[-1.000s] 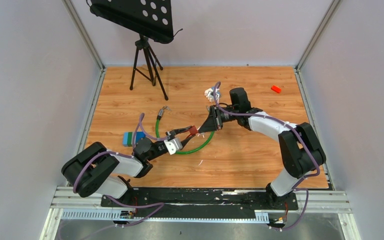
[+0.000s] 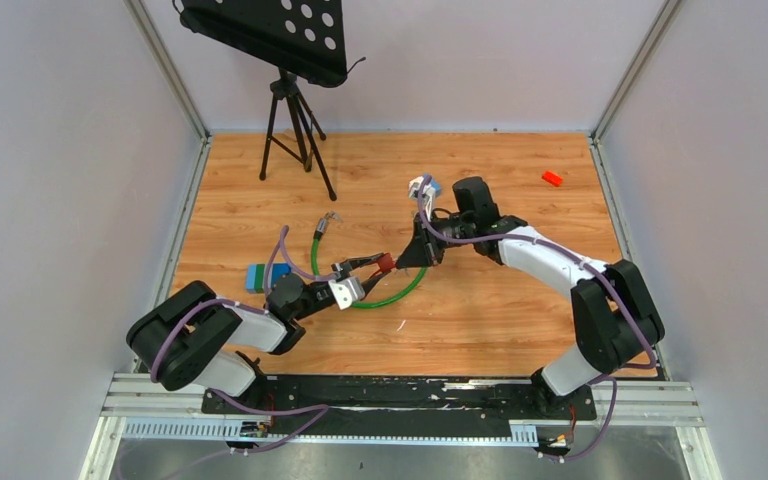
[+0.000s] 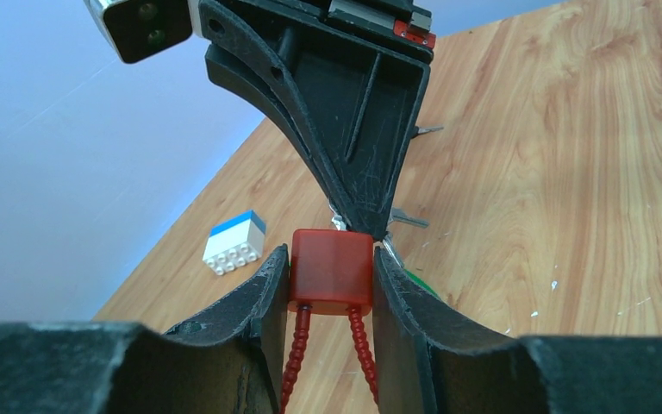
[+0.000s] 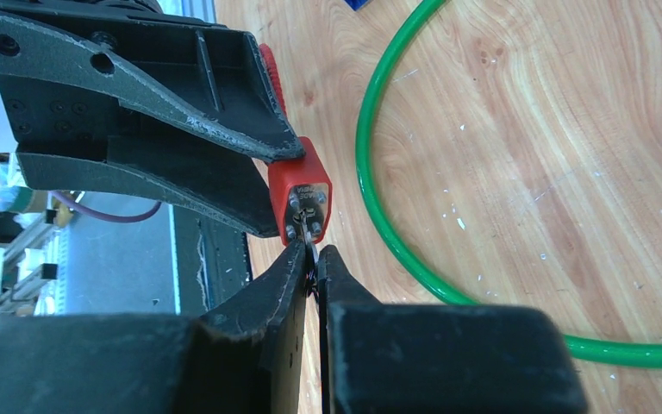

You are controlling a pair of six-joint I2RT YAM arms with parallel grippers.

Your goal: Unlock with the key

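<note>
In the left wrist view a red lock body (image 3: 332, 269) is clamped between the fingers of my left gripper, its beaded red cable hanging below. My right gripper meets it from the other side, shut on a thin metal key (image 4: 311, 243). The key's blade points into the keyhole face of the lock (image 4: 313, 205) and appears to be in the slot; how deep, I cannot tell. Other metal keys (image 3: 409, 218) dangle by the right fingers. From above, both grippers meet at the lock (image 2: 386, 262) over the table's middle.
A green cable (image 2: 392, 300) curves on the table beneath the grippers. Blue and green blocks (image 2: 267, 278) lie left, a white-and-blue block (image 2: 424, 187) behind, a red block (image 2: 552, 178) far right. A black stand (image 2: 295, 115) rises at the back left.
The right arm's elbow has swung slightly outward and towards the front, and its gripper looks rolled a little. The left gripper and the lock have stayed nearly in place.
</note>
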